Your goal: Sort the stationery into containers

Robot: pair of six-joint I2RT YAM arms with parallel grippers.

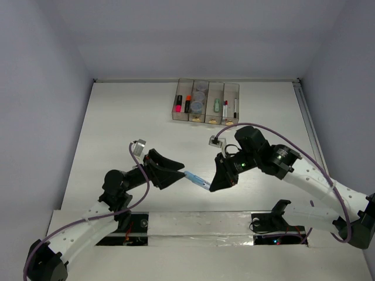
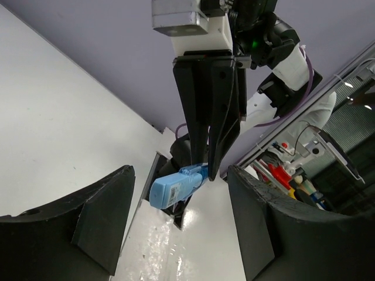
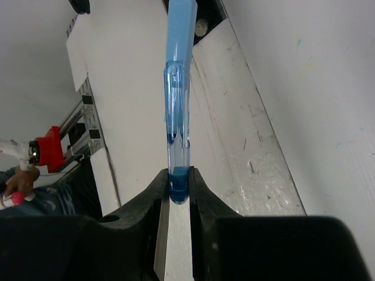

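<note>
A light-blue pen-like item (image 1: pixel 197 180) with a clear end is held in the air over the front middle of the table. My right gripper is shut on its clear end, and the blue end points toward the left arm. Facing that free end, my left gripper (image 1: pixel 183 172) stands open. In the left wrist view the blue end (image 2: pixel 167 191) lies ahead of and between the spread fingers, without visible contact. At the back of the table is a clear divided container (image 1: pixel 205 119) holding markers, round tubs, a green item and slim pens.
The white table (image 1: pixel 129 117) is bare between the arms and the container. A strip of clear film (image 1: pixel 199 225) runs along the front edge. Purple cables (image 1: pixel 293 146) loop over both arms. Walls rise at the left, right and back.
</note>
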